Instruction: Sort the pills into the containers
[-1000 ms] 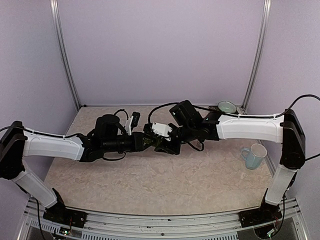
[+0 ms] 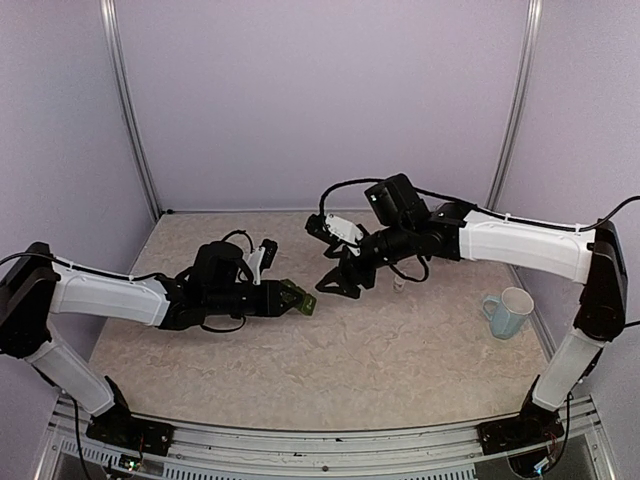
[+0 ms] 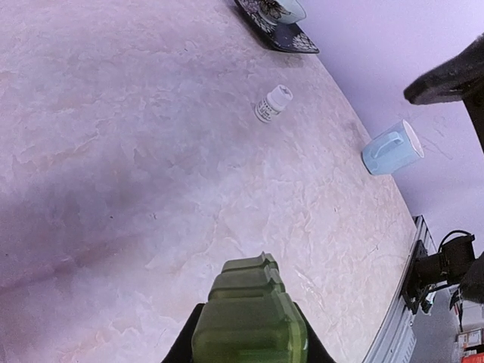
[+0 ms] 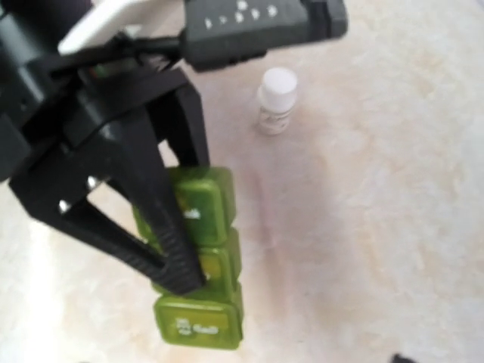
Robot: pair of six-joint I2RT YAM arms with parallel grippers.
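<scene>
My left gripper (image 2: 285, 297) is shut on a green pill organiser (image 4: 197, 321), held above the table in mid-view with its lidded compartments in a row. In the right wrist view, the left fingers grip it across the upper compartments. My right gripper (image 2: 342, 282) hangs open just right of the organiser, apart from it; one black finger (image 3: 446, 79) shows at the upper right of the left wrist view. A white pill bottle (image 3: 269, 103) stands upright on the table (image 2: 350, 370) to the right of the grippers' fingertips, under the right arm. No loose pills are clearly visible.
A light blue mug (image 2: 508, 317) stands at the table's right edge. A dark patterned tray (image 3: 276, 38) with a bowl (image 3: 283, 10) lies at the back right, largely behind the right arm in the top view. The front and left of the table are clear.
My right gripper has moved up and to the right, away from the organiser. The left gripper has lowered slightly with the organiser still in it.
</scene>
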